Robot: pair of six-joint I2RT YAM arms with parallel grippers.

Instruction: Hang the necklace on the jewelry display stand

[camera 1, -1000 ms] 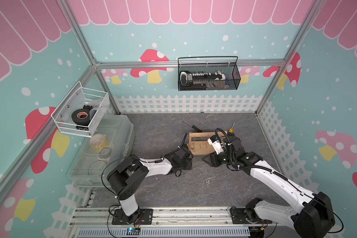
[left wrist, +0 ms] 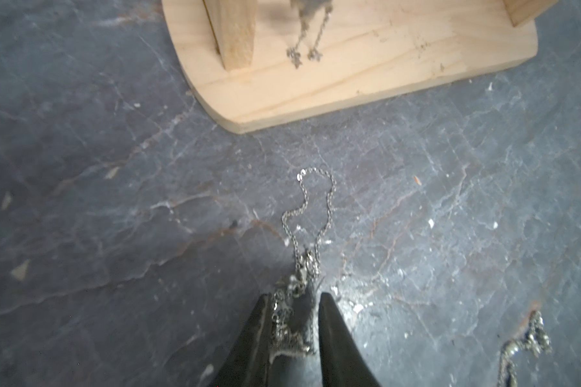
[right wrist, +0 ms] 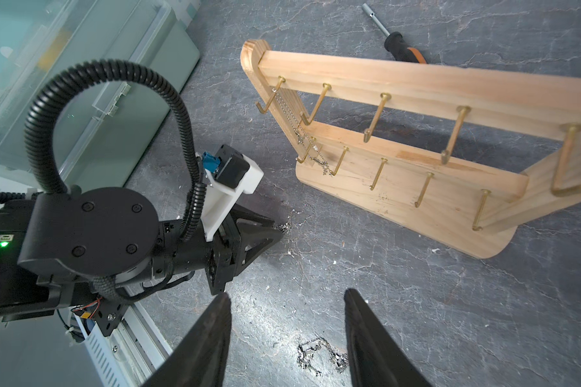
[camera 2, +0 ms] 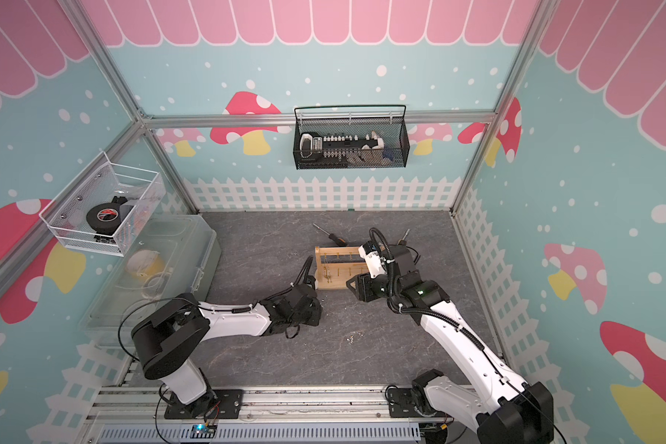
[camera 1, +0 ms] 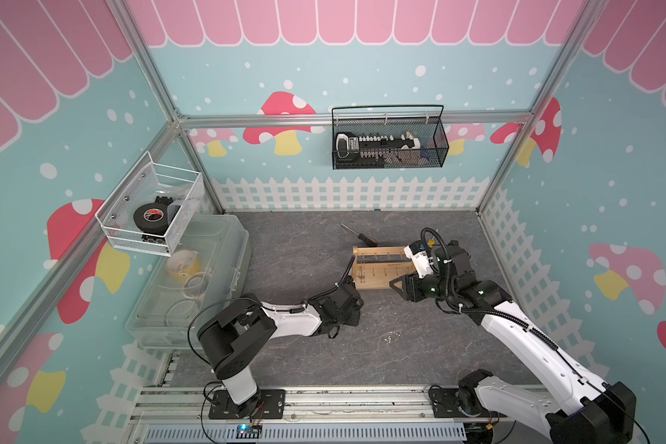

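Note:
A wooden stand [right wrist: 426,80] with brass hooks stands at the middle back; a chain [right wrist: 290,113] hangs at its left end. In the left wrist view, a silver necklace [left wrist: 329,206] lies on the table before the stand, its bunched end between the fingers of my part-open left gripper; whether they touch it cannot be told. My right gripper is part open above the table at the stand's front right, nothing between its fingers.
Another chain pile [right wrist: 322,351] lies nearer the table's front. A screwdriver [right wrist: 403,48] lies behind the stand. A lidded plastic bin [camera 1: 185,288] is at left, with wire baskets on the walls.
The right arm has moved up and to the right. My left gripper has shifted slightly toward the front and right.

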